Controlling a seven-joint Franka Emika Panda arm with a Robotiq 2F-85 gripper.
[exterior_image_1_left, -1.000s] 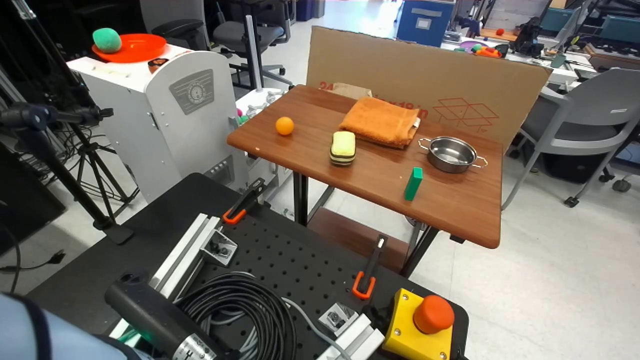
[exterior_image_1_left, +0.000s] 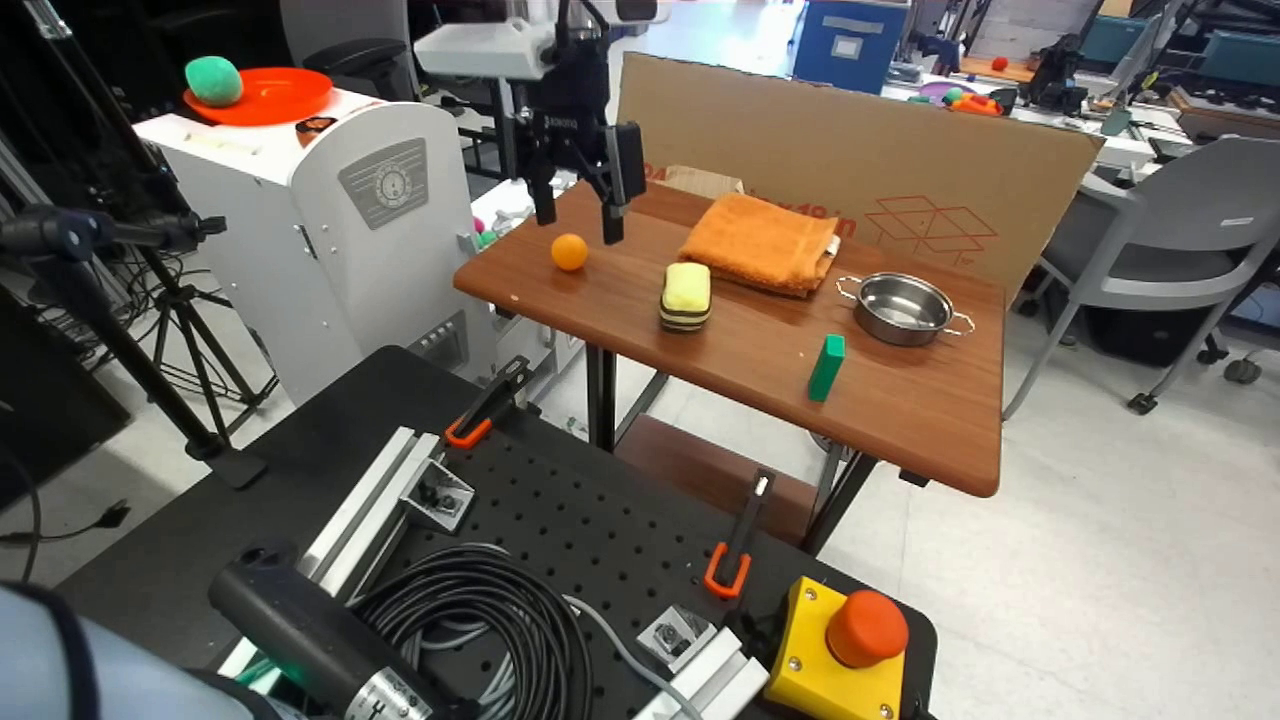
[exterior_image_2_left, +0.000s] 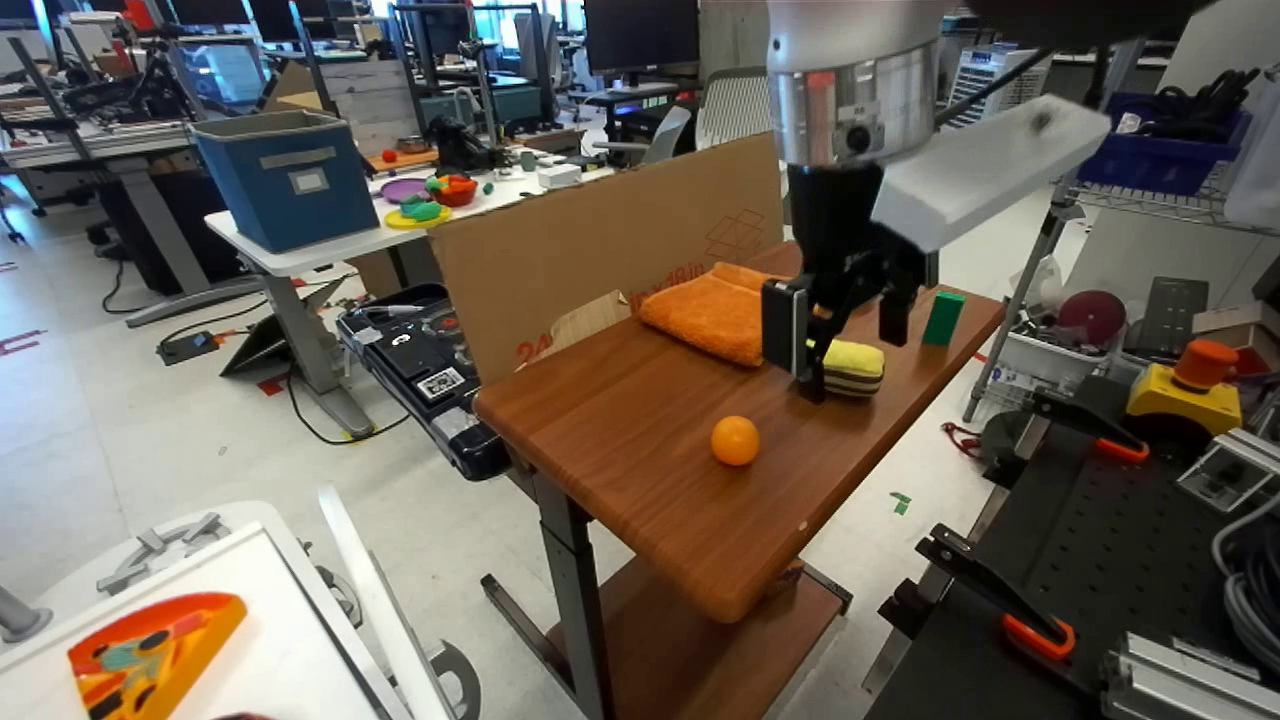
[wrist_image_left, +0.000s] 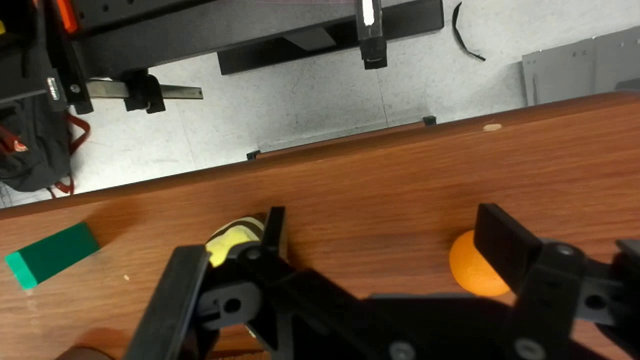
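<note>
My gripper (exterior_image_1_left: 578, 228) hangs above the left part of the brown table, its fingers wide apart and nothing between them. An orange ball (exterior_image_1_left: 569, 252) rests on the tabletop close by. In the wrist view one finger partly covers the ball (wrist_image_left: 474, 267), while the other side overlaps a yellow and black striped block (wrist_image_left: 232, 240). That soft-looking block (exterior_image_1_left: 685, 295) sits near the table's middle. A green block (exterior_image_1_left: 827, 367) stands upright by the front edge. Farther right is a steel pot (exterior_image_1_left: 902, 314) with two handles. Behind lies a folded orange towel (exterior_image_1_left: 758, 244).
A cardboard sheet (exterior_image_1_left: 840, 168) walls off the table's back. In front, a black perforated bench (exterior_image_1_left: 576, 504) carries clamps, coiled cable and a yellow box with a red button (exterior_image_1_left: 866, 629). Bare tabletop surrounds the ball (exterior_image_2_left: 735, 440).
A second ago the arm was outside exterior view 1; now it has come in from the top, over the table's left end. The objects on the table have not moved.
</note>
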